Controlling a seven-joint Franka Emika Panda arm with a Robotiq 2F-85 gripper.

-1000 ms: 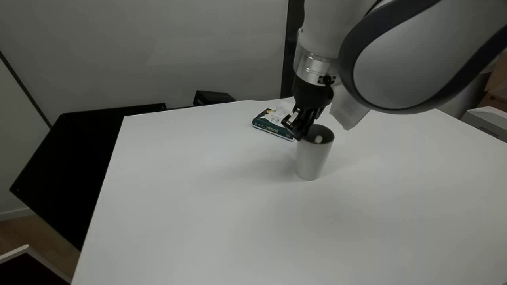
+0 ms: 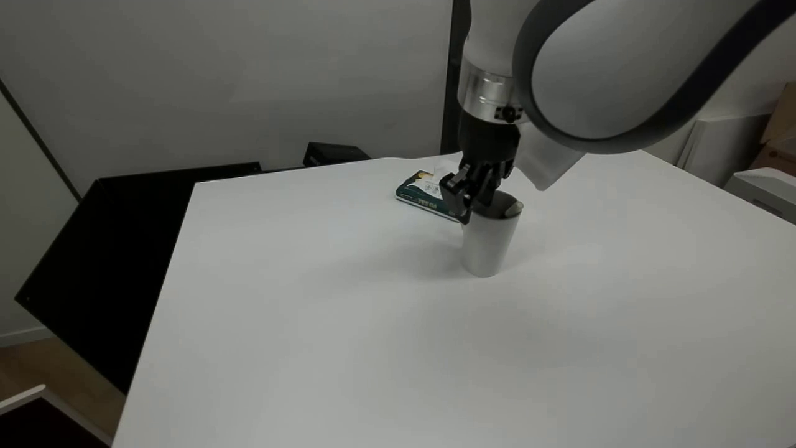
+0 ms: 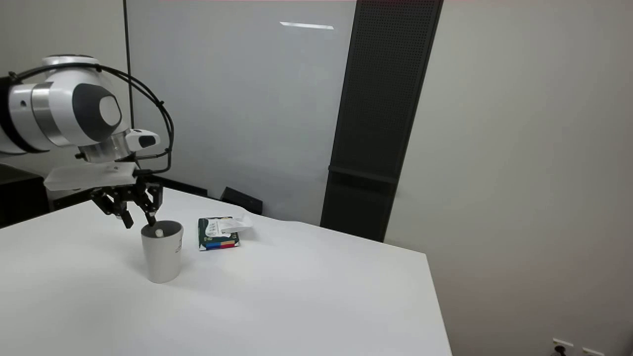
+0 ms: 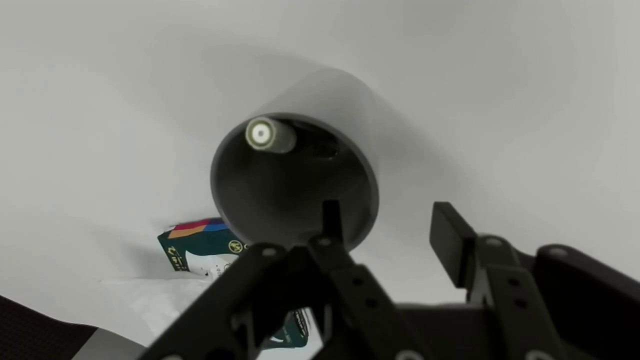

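Observation:
A light grey cup (image 2: 489,242) (image 3: 163,258) (image 4: 339,93) stands upright on the white table. Inside it, a pale cylindrical stick, perhaps a marker (image 4: 271,135) (image 3: 158,233), leans against the wall with its round end near the rim. My black gripper (image 2: 471,210) (image 3: 140,222) is just above the cup's rim, its fingers apart and nothing between them. In the wrist view, one finger overlaps the cup's mouth and the other is outside it, to the right. Whether a finger touches the rim cannot be told.
A dark green packet or box (image 2: 425,195) (image 3: 214,238) (image 4: 198,240) lies behind the cup, with a crumpled white wrapper (image 3: 234,223) (image 4: 162,300) on it. The table (image 2: 298,336) is bare in front and to both sides.
My gripper has risen slightly and its fingers have spread apart. In exterior view 1, the cup stands slightly farther back, and the stick's end has shifted right inside it.

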